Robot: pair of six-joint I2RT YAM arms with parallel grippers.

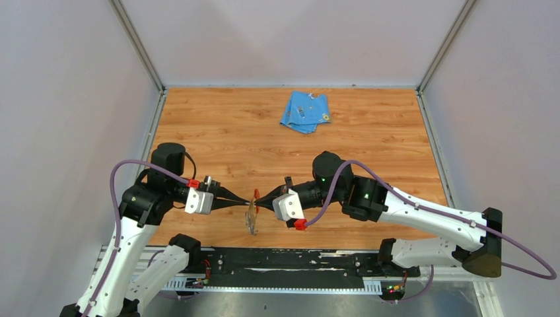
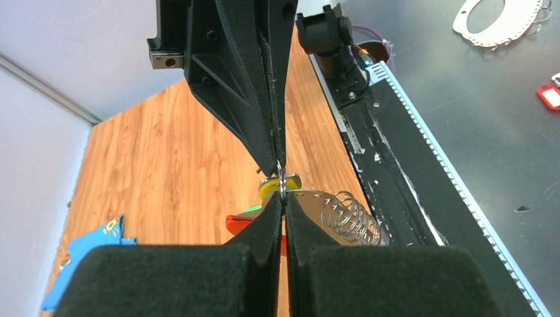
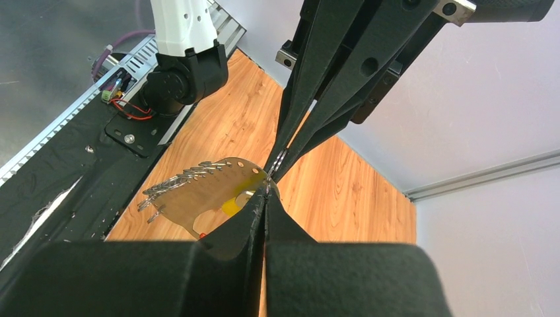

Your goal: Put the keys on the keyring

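In the top view my left gripper and right gripper meet almost tip to tip over the table's front. Both are shut. The metal keyring plate hangs on edge between them. A thin metal ring stands at the left fingertips in the left wrist view, pinched there. The right gripper's tips touch or nearly touch it; whether they grip metal I cannot tell. Behind lie a yellow key tag and a red key tag. Wire loops line the plate edge in the right wrist view.
A folded blue cloth rests at the back of the wooden table. In the left wrist view, another holed metal plate and a red tag lie on the grey floor. Most of the tabletop is clear.
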